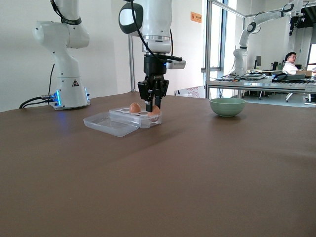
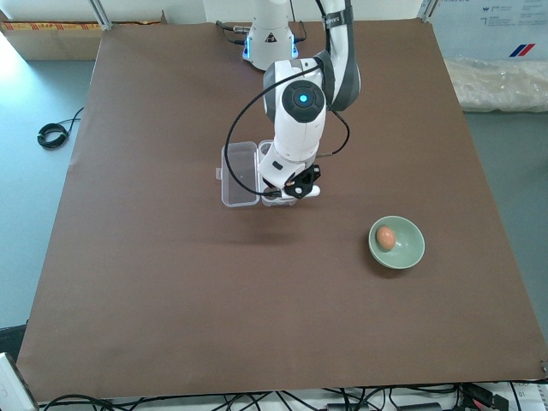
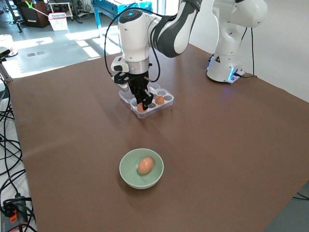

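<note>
My black gripper is lowered into a clear plastic egg carton, around or just above the egg at the carton's near-right end. A second egg sits in another cup, also visible in the right view. The carton's lid lies open beside it. I cannot tell whether the fingers are closed on the egg. A green bowl holds one brown egg, which also shows in the right view.
A second white arm base stands behind. The brown table is otherwise clear across its front and middle. Cables run along the table's outer edge.
</note>
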